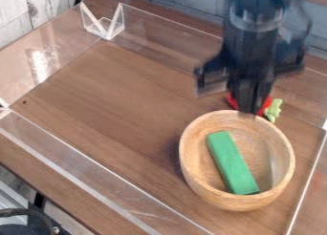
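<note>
A green block [231, 162] lies in a round wooden bowl [201, 167] at the lower right of the camera view. My gripper [251, 81], dark and motion-blurred, is raised above the bowl's back side, apart from the block; its fingers are too blurred to show how far open they stand. Small red and green items [273, 111] sit just behind the bowl, partly hidden by the gripper.
The wooden tabletop [109, 105] is clear across the left and middle, bordered by transparent low walls. A white angular stand [105, 24] stands at the back left.
</note>
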